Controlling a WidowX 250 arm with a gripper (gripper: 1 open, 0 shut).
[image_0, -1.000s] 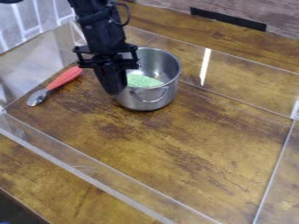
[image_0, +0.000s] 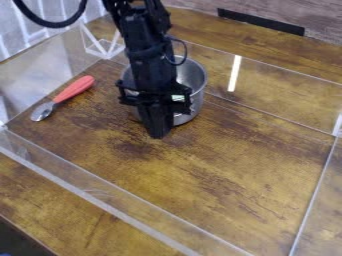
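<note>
My black gripper (image_0: 155, 122) hangs in front of a steel pot (image_0: 190, 78), hiding much of it and its inside. Its fingers point down close to the pot's near side and look shut, with nothing visible between them; whether they touch the pot is unclear. A red-handled spoon (image_0: 64, 96) lies on the wooden table (image_0: 227, 180) to the left of the pot.
Clear low panels edge the table at left, front and right. The right half and front of the wooden surface are bare. A white strip (image_0: 235, 72) stands out just right of the pot.
My gripper has moved right and down, from the pot's left side to across its front, now covering the green item that was visible inside the pot.
</note>
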